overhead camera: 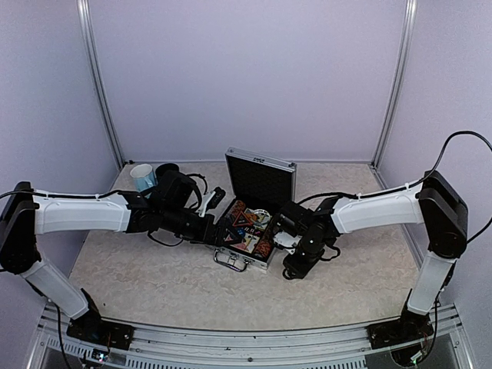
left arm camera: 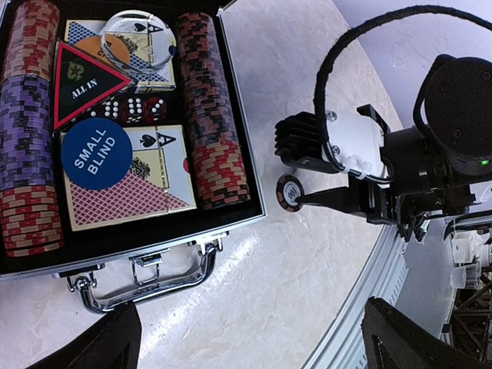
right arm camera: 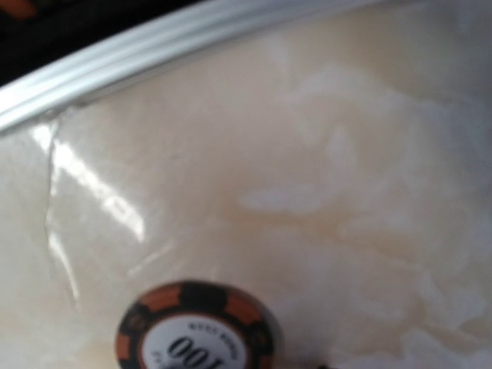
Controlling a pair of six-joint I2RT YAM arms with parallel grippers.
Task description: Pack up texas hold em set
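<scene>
The open silver case (overhead camera: pixel 261 171) stands mid-table, its lid up. In the left wrist view the case (left arm camera: pixel 244 165) holds stacks of chips (left arm camera: pixel 207 100), cards (left arm camera: pixel 169 173), dice (left arm camera: pixel 134 109), the blue SMALL BLIND button (left arm camera: pixel 98 154), the triangular ALL IN marker (left arm camera: pixel 86 81) and a clear disc (left arm camera: pixel 138 42). Over its front left, my left gripper is open and empty. An orange-black 100 chip (left arm camera: pixel 289 192) is outside the case, right of its front corner. One finger (left arm camera: pixel 327 200) of my right gripper reaches its edge; the finger gap is unclear. The right wrist view shows the chip (right arm camera: pixel 204 346) cut off.
A light blue mug (overhead camera: pixel 143 177) and a black cup (overhead camera: pixel 166 169) stand at the back left, behind the left arm. The case's handle (left arm camera: pixel 150 284) sticks out at its front. The table's front half is otherwise bare.
</scene>
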